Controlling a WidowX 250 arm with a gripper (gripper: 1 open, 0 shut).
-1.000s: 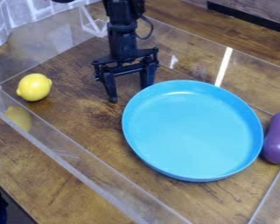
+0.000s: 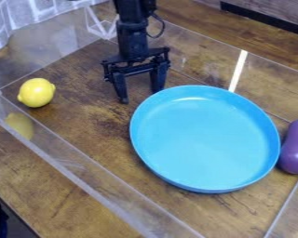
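My black gripper point(image 2: 137, 74) hangs at the upper middle, low over the wooden board, open, with nothing seen between its fingers. It sits behind a large blue plate point(image 2: 204, 139) that fills the right middle. A yellow lemon point(image 2: 37, 92) lies on the board at the left, apart from the gripper. A purple eggplant point(image 2: 296, 147) lies at the far right beside the plate, partly cut off by the frame's edge.
Clear plastic walls run along the lower left and at the upper left edge of the wooden board point(image 2: 77, 130). Bare board surrounds the lemon and lies between it and the plate.
My gripper has shifted very slightly. The plate, lemon and eggplant have not moved.
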